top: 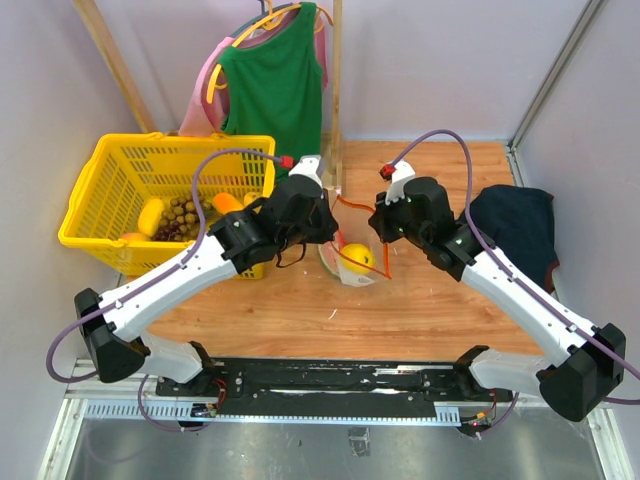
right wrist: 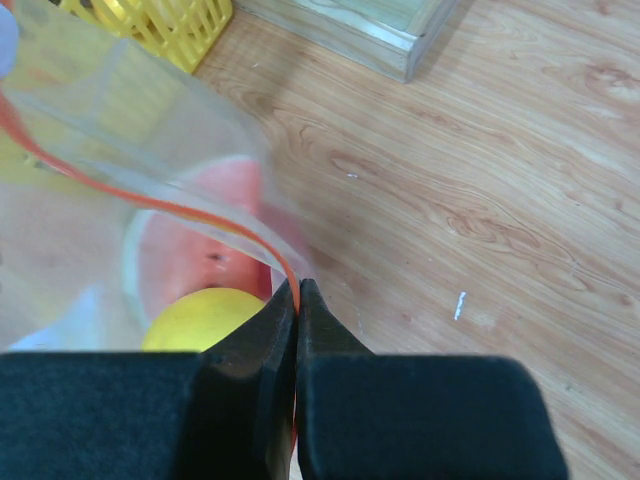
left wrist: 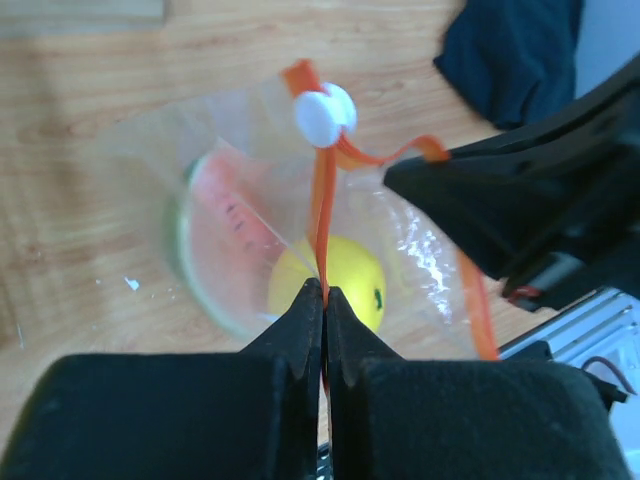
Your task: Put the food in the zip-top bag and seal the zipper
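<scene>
Between the two grippers stands the clear zip bag with an orange zipper strip (top: 388,262), its mouth spread. Inside lie a yellow round food (left wrist: 345,278) and a red watermelon slice (left wrist: 232,202). A white slider (left wrist: 325,115) sits on the zipper, nearer the far corner in the left wrist view. My left gripper is shut on the orange-edged rim of the bag at its left side. The right gripper is likewise shut on the rim, on the opposite side, with the orange strip running down between its fingertips.
A yellow basket (top: 90,190) with grapes, a banana and other play food stands at left. Behind the bag rises a wooden rack with a green top (top: 285,90). Dark cloth (top: 512,235) lies at right. The front of the wooden table (top: 300,325) is clear.
</scene>
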